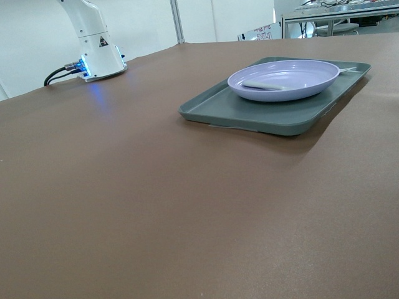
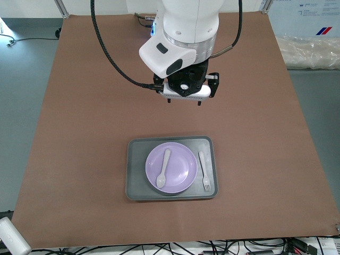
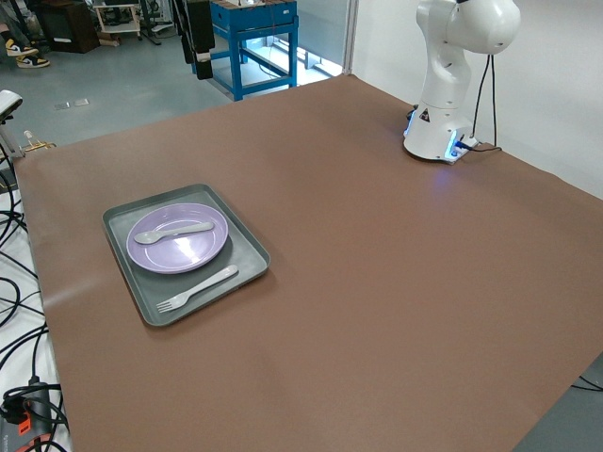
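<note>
A grey tray (image 2: 135, 164) lies near the table's front edge, holding a lilac plate (image 2: 181, 164). A white spoon (image 2: 161, 178) rests on the plate, and a white fork (image 2: 206, 183) lies on the tray beside it, at the right in the left view. The gripper (image 2: 184, 102) hangs from the white arm above the far part of the table, well apart from the tray, with two small dark fingertips pointing down. Nothing shows between them; how far open it is cannot be told clearly.
The brown table (image 3: 396, 311) is otherwise bare around the tray. The arm's base (image 3: 433, 137) stands at the back edge, with cables beside it. More cables run along the front edge.
</note>
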